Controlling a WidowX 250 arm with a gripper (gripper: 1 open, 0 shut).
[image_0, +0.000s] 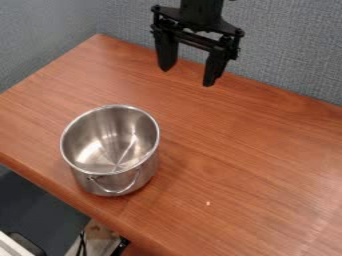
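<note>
A shiny steel pot (110, 150) with a wire handle on its front side sits on the wooden table (241, 170) at the lower left. My black gripper (190, 68) is in the upper middle, over the back part of the table, well behind and above the pot. It is open, its two fingers wide apart, with nothing visible between them.
The rest of the tabletop is clear apart from a tiny pale speck. Grey fabric walls stand along the back and left. Beyond the near left edge is a dark gap with some unclear objects below.
</note>
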